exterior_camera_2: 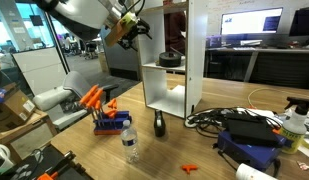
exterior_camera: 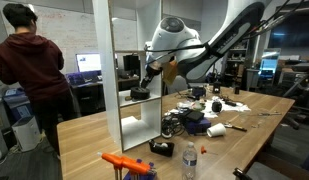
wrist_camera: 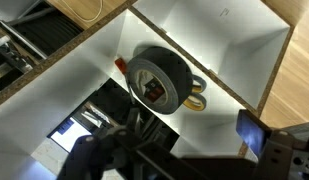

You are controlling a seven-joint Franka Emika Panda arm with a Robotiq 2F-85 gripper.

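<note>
A black round pot-like object (exterior_camera: 140, 93) rests on the middle shelf of a white upright shelf unit (exterior_camera_2: 177, 100). In the wrist view the black round object (wrist_camera: 159, 80) shows from above, with a reddish-brown patch inside and tan loops at its side. My gripper (exterior_camera_2: 131, 32) is high beside the shelf unit, above the level of the black object and apart from it. From the wrist, the gripper shows its dark fingers (wrist_camera: 252, 130) spread wide, with nothing held between them.
Orange-handled tools (exterior_camera: 126, 162) stand in a blue holder near the table's front, by a clear bottle (exterior_camera_2: 131, 143). A dark item (exterior_camera_2: 159, 126) lies on its side before the shelf. Cables, a dark case (exterior_camera_2: 251, 132), a white cup (exterior_camera: 216, 130) and a spray bottle (exterior_camera_2: 296, 118) crowd one side.
</note>
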